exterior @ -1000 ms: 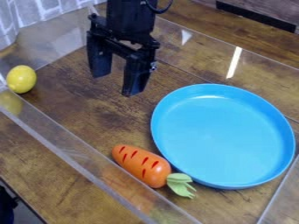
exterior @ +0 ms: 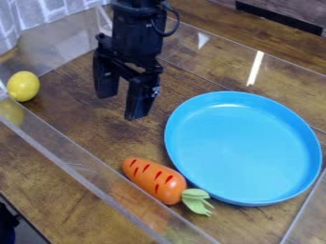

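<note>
My black gripper (exterior: 124, 91) hangs from the top centre over the wooden surface, its two fingers apart with nothing between them. It is left of a round blue plate (exterior: 242, 146) that fills much of the right side. An orange toy carrot (exterior: 155, 178) with red stripes and pale green leaves lies below the gripper, beside the plate's lower left. A yellow egg-shaped toy, like a lemon (exterior: 23, 86), sits at the far left, apart from the gripper.
Clear low walls border the wooden work area along the left, bottom and back right. Bare wood lies between the lemon and the plate and behind the plate.
The gripper has shifted a little to the left and lower in view over the last second. The carrot, lemon and plate stay where they were.
</note>
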